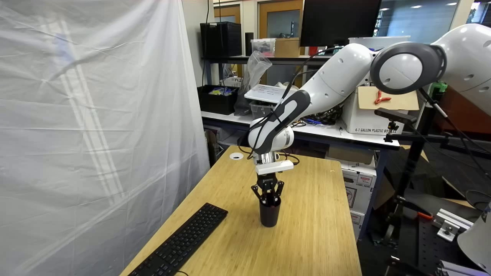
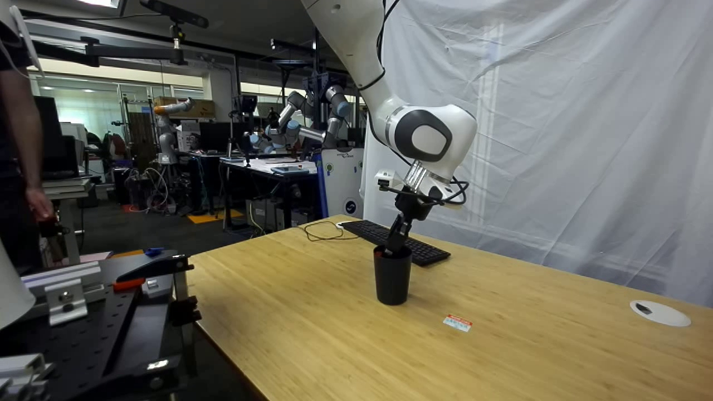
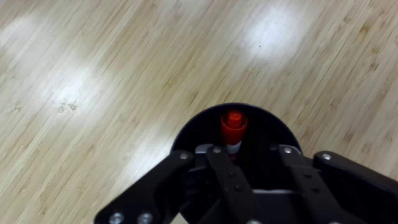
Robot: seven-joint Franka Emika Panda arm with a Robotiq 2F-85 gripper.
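A black cup (image 1: 269,215) stands upright on the wooden table. Inside it, in the wrist view, a red-capped marker (image 3: 233,128) leans near the far rim. My gripper points down with its fingertips within the cup's mouth. A gap shows between the fingers, and the marker appears in that gap, nearer the left finger (image 3: 209,150). Whether either finger touches it I cannot tell. In exterior view 2 a bit of red shows at the rim of the cup (image 2: 392,280), while the fingertips are hidden by its wall.
A black keyboard (image 1: 186,239) lies left of the cup in exterior view 1. A small red-and-white label (image 2: 458,323) is on the table near the cup. Much of the tabletop (image 1: 313,207) is bare. A white curtain (image 1: 101,115) hangs alongside the table.
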